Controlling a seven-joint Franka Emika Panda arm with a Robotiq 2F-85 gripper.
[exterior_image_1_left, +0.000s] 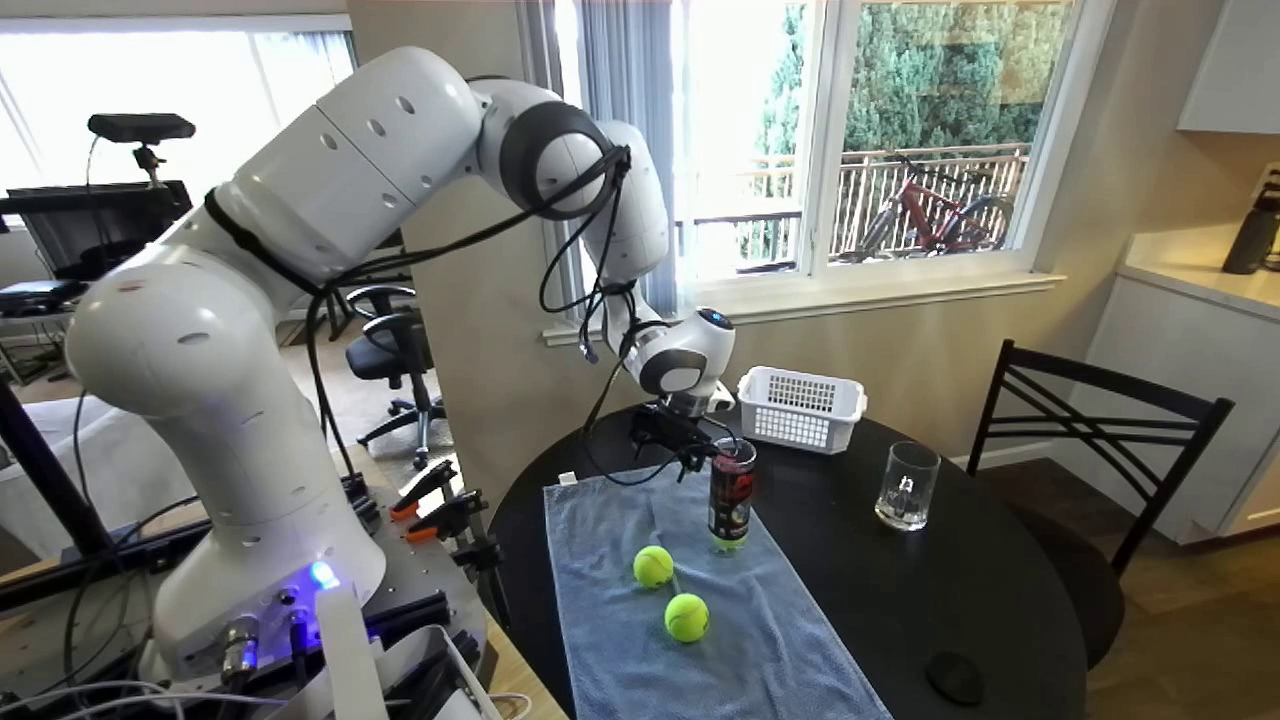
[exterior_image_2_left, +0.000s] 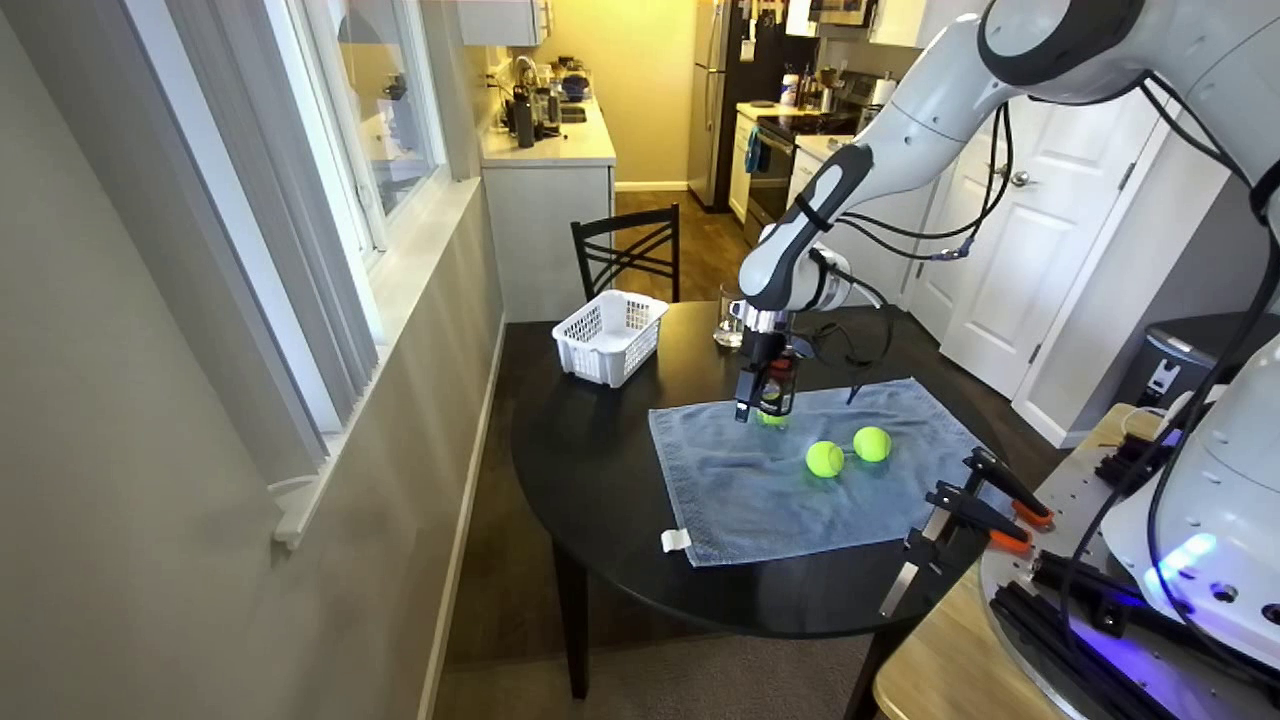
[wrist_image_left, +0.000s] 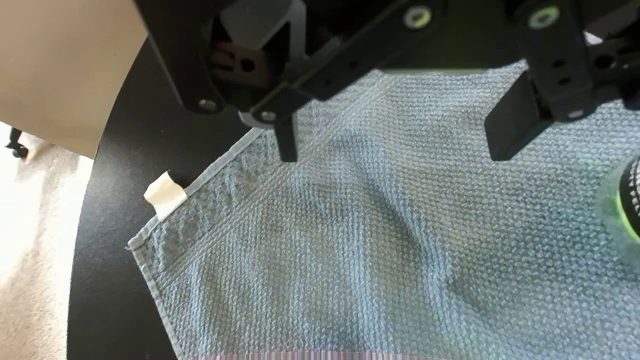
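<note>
My gripper stands open over the blue towel, and only cloth shows between its fingers. In exterior view 1 the gripper is just left of a dark tennis ball can with red markings, which stands upright on the towel. A yellow-green ball shows at the can's bottom. Only a sliver of the can enters the wrist view at the right edge. Two loose tennis balls, one farther back and one nearer, rest on the towel in front.
Behind the can, a white plastic basket sits near the table's wall side and looks empty. A clear glass is to the right, with a small black disc near the front. Bare black table lies between them.
</note>
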